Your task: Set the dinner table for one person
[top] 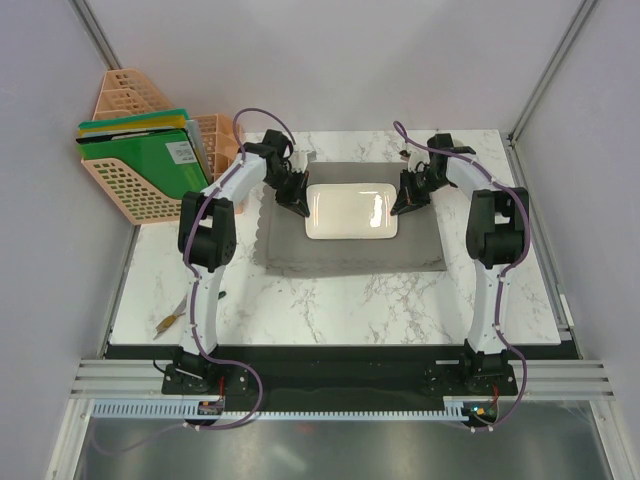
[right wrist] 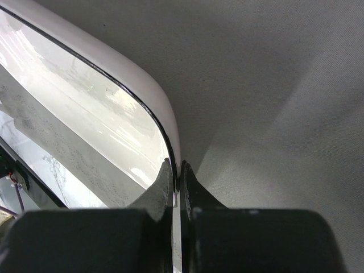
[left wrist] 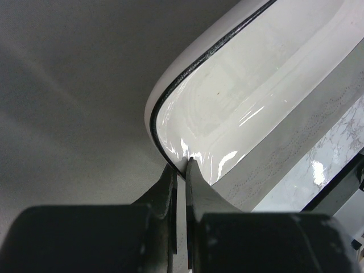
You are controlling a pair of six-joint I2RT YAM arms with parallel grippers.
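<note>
A white rectangular plate [top: 351, 211] with rounded corners and a dark rim line is at the middle of the grey placemat [top: 345, 257]. Whether it rests on the cloth or hangs just above it, I cannot tell. At its left end my left gripper [top: 305, 207] is shut on the rim; the left wrist view shows the edge of the plate [left wrist: 227, 96] running between the fingertips. Opposite, my right gripper [top: 398, 207] is shut with the thin rim of the plate [right wrist: 96, 96] between its tips in the right wrist view.
An orange basket [top: 142, 195] with green and yellow folders [top: 150, 158] stands at the back left. Cutlery with an orange part [top: 166, 323] lies at the front left. In front of the placemat, the marble tabletop [top: 350, 310] is clear.
</note>
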